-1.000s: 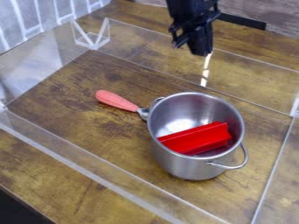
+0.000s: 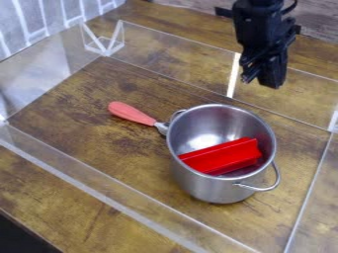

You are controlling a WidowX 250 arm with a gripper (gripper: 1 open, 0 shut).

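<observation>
A black robot arm comes down from the top edge, ending in my gripper (image 2: pixel 266 77), which hangs above the back right of the wooden table, behind and above a steel pot (image 2: pixel 227 180). The gripper looks shut, with nothing visible between its fingers. Red blocks (image 2: pixel 215 157) lie inside the pot. To the pot's left lies a utensil with a salmon-pink handle (image 2: pixel 132 113), its metal end partly behind the pot.
Clear plastic walls edge the wooden table (image 2: pixel 79 138) at front left, back and right. A white slatted piece (image 2: pixel 34 15) is at the top left. The table's left part is clear.
My gripper has moved to the right and lower in the view. The pot, red blocks and pink-handled utensil look unchanged.
</observation>
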